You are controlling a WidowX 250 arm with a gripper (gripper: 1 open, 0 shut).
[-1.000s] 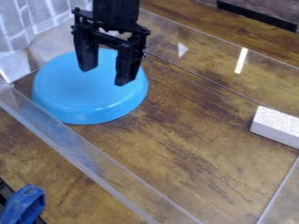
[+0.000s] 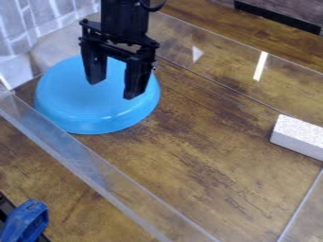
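Note:
My black gripper (image 2: 113, 59) hangs from the top over a round blue plastic object (image 2: 76, 104), like a shallow dish or lid, at the upper left. Its two fingers stand apart, with blue visible between them. I cannot tell whether the fingertips touch the blue object.
A white block (image 2: 297, 135) lies at the right edge. A dark blue object (image 2: 21, 222) is at the lower left corner. Clear plastic walls cross the lower left and right. The wooden floor (image 2: 202, 161) is bare in the middle.
The gripper has shifted very slightly over the blue object. The other things are where they were.

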